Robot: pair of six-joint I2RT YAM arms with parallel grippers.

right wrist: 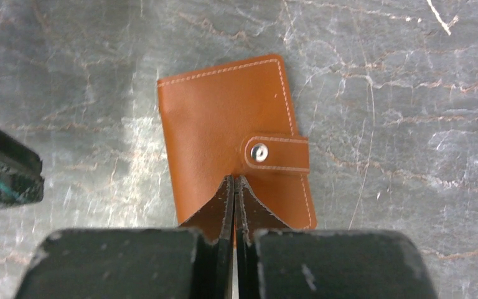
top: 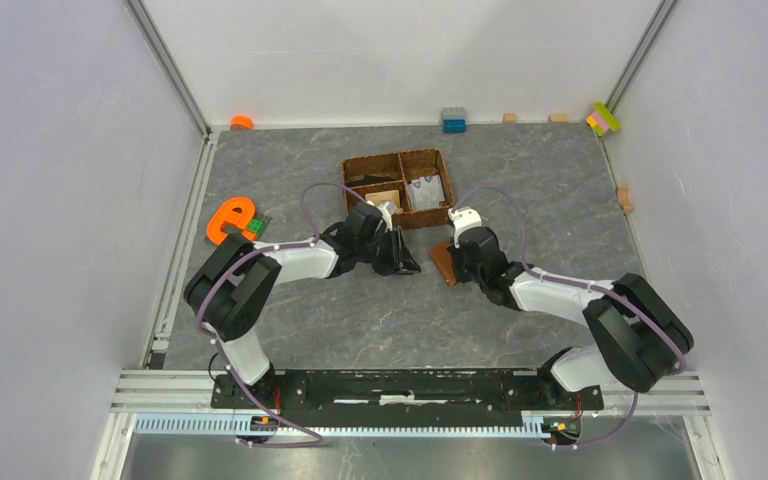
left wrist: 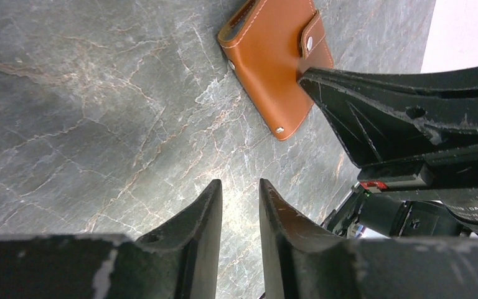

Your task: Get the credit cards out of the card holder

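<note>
The brown leather card holder point(right wrist: 218, 131) lies on the grey tabletop, its strap point(right wrist: 280, 153) with a metal stud lying flat across the right edge. My right gripper is shut, nothing between its fingers; the tips are over the holder's face, just below the strap. Whether they touch the leather I cannot tell. In the left wrist view the holder point(left wrist: 271, 59) is at the top, ahead of and clear of my left gripper, which stands a little open and empty. No credit cards show; the holder's inside is hidden.
Behind the grippers stands a woven divided box point(top: 372, 165) holding several items. An orange toy piece point(top: 233, 215) lies at left, and blocks point(top: 454, 120) line the back edge. The front of the tabletop is bare.
</note>
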